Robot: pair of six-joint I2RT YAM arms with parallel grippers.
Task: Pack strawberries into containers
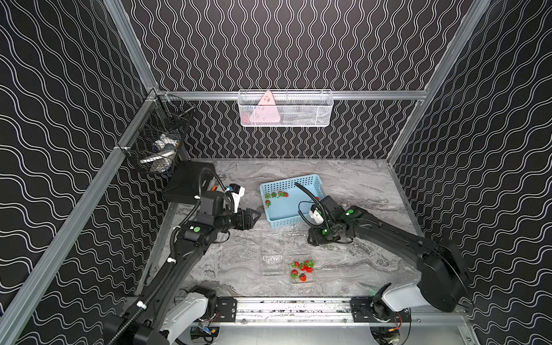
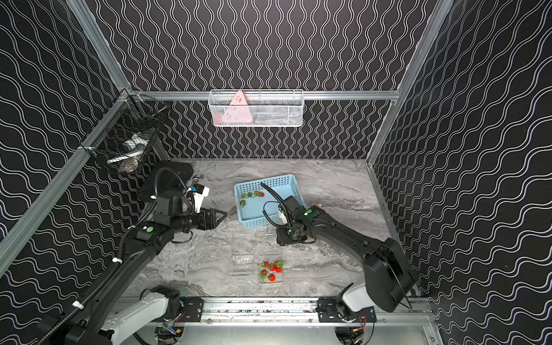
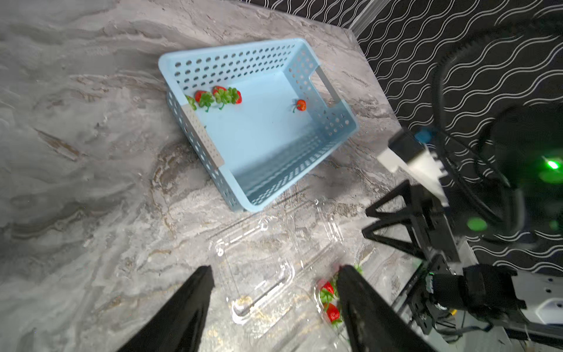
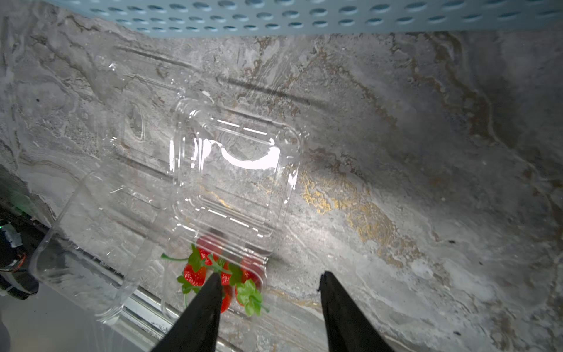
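Note:
A light blue basket (image 1: 290, 204) holds several strawberries (image 3: 217, 96) along one side and one (image 3: 300, 105) apart. Clear plastic containers (image 3: 252, 267) (image 4: 237, 173) lie in front of it; one at the front holds several red strawberries (image 2: 271, 270) (image 4: 193, 272). My left gripper (image 1: 253, 218) is open, left of the basket and above the table, with nothing between its fingers. My right gripper is open and empty over the table just in front of the basket, near the strawberry-filled container.
A black mesh basket (image 1: 155, 143) hangs on the left wall above a black block (image 1: 178, 181). A white wire basket (image 1: 304, 109) with a pink item hangs at the back. The table right of the blue basket is clear.

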